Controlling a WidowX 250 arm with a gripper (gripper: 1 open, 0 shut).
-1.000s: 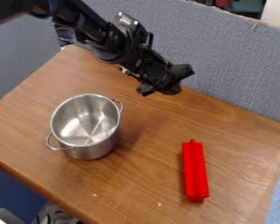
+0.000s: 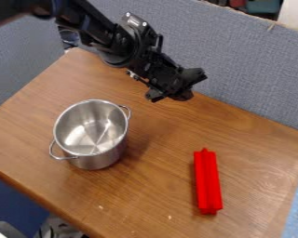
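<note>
My black gripper (image 2: 177, 85) hangs over the back of the wooden table, above and to the right of a steel pot (image 2: 89, 133) with two wire handles. It looks shut, with nothing visible between its fingers, though its tips are small and dark in this view. The pot stands upright and empty on the left part of the table. A red elongated box-like object (image 2: 207, 181) lies on the right front of the table, well apart from both the pot and the gripper.
A grey padded wall (image 2: 238, 65) runs behind the table (image 2: 139, 204). A light blue strip (image 2: 296, 206) is at the right edge. The middle and back right of the tabletop are clear.
</note>
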